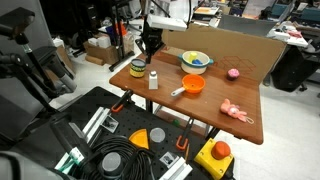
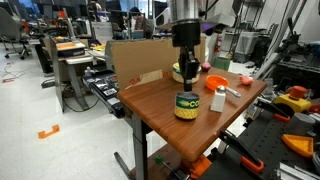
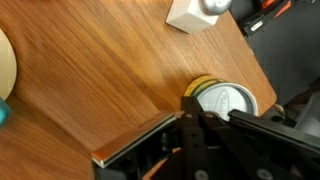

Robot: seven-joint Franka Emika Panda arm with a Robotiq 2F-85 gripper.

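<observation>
Above the left part of the wooden table, my gripper [image 1: 150, 56] points down, shut, with nothing visible between its fingers. A round can [image 1: 137, 69] with a yellow and dark label stands upright near the table's left edge. In exterior view 2 the gripper [image 2: 186, 84] is over the can [image 2: 187, 106], with a gap between them. Part of the can [image 3: 225, 98] shows past the fingers in the wrist view, its pale lid facing up. Beside it stands a small white bottle [image 1: 153, 82] with a grey cap.
An orange bowl [image 1: 194, 83], a larger bowl [image 1: 195, 66] with yellow and blue things, a red round item [image 1: 233, 73] and a pink toy [image 1: 236, 109] occupy the table. A low cardboard panel [image 1: 240, 52] bounds the back. The front middle is clear.
</observation>
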